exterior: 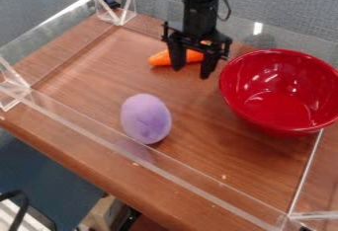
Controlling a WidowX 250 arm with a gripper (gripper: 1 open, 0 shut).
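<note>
My black gripper (193, 57) hangs at the upper middle, fingers spread and pointing down, over an orange carrot (164, 58) lying on the wooden surface. The carrot is partly hidden behind the fingers. To the right is a large red bowl (283, 89), empty. In the lower middle lies a purple oval object (145, 118), like an eggplant or potato.
Clear low walls (93, 121) border the wooden tray area (79, 72). The far left of the surface and the space between the purple object and the bowl are free. A grey textured wall stands behind.
</note>
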